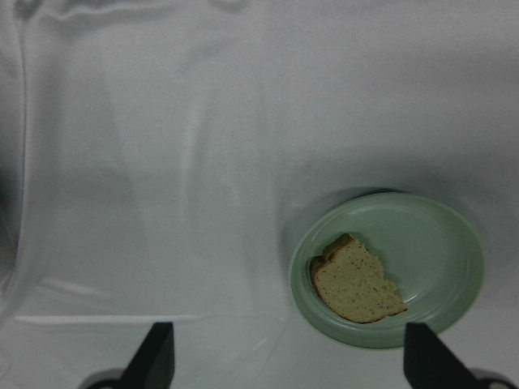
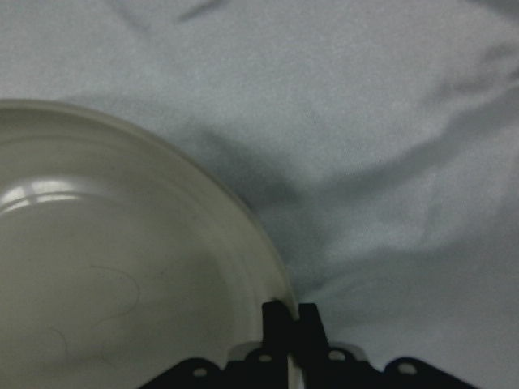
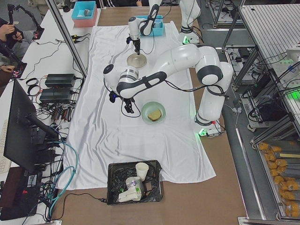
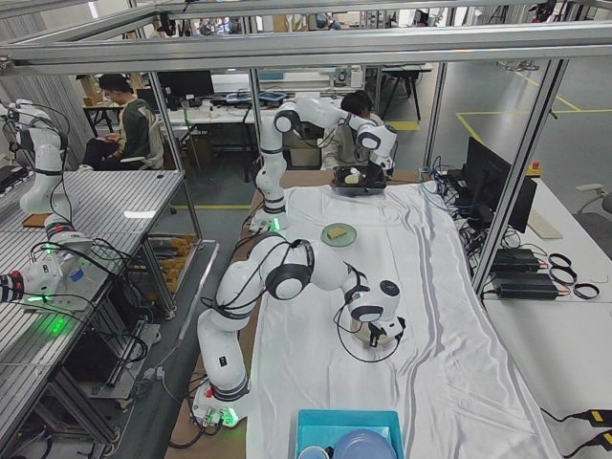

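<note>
A green plate [image 3: 147, 114] with a bread slice [image 3: 154, 115] lies mid-cloth; in the left wrist view the bread [image 1: 354, 284] sits left of centre on the plate [image 1: 430, 251]. My left gripper [image 3: 123, 103] hangs above and beside it, open, nothing between its fingers. A beige plate [image 3: 137, 60] lies farther back; in the right wrist view my right gripper is shut on its rim, one finger inside and one outside.
A black bin [image 3: 112, 183] with a cup and packets stands at the near end. A blue container [image 4: 347, 418] holding blue dishware stands at the other end. The cloth between is largely clear.
</note>
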